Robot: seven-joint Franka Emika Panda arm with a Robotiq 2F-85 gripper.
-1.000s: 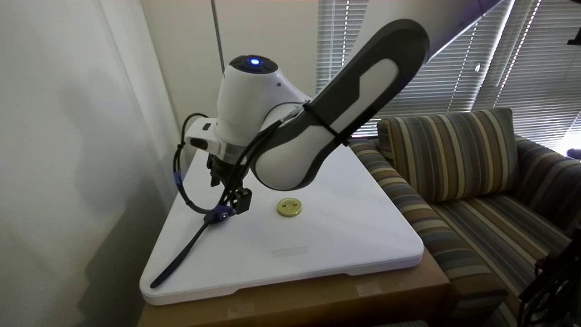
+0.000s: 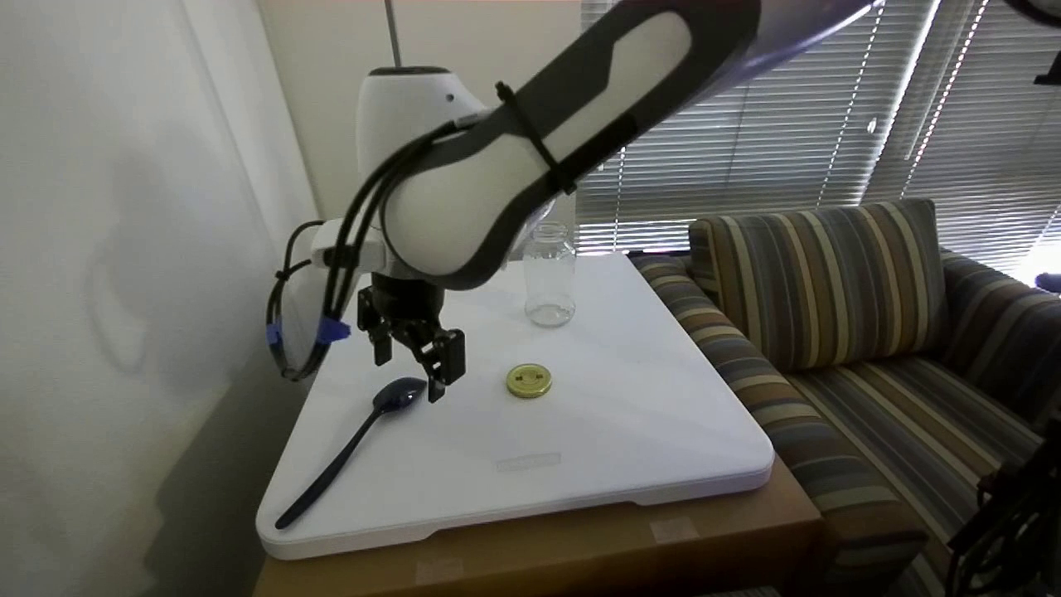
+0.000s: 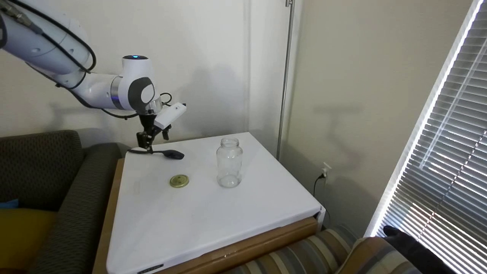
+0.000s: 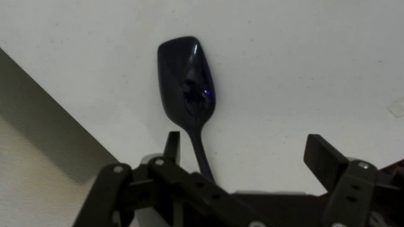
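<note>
A black spoon (image 2: 399, 394) lies on the white tabletop near its left side in exterior view 1, the long handle running toward the front left corner. My gripper is open above the tabletop, its two fingers well apart and nothing held between them. In the wrist view the spoon's bowl (image 4: 187, 79) shows in full, and its neck runs down between the fingers, nearer the left one; the rest of the handle is hidden behind the gripper. From exterior view 2, the gripper (image 3: 157, 137) appears over the spoon's handle.
A round gold lid (image 2: 529, 380) lies flat to the right of the spoon. Farther back stands an upright clear glass jar (image 2: 549, 279), open at the top. A wall borders the table's left side; a striped armchair (image 2: 826, 288) stands at its right. The table's front right is clear.
The arm's wrist has shifted up and to the left in exterior view 1, uncovering the jar behind it and more of the spoon's bowl. The spoon and lid have stayed in place.
</note>
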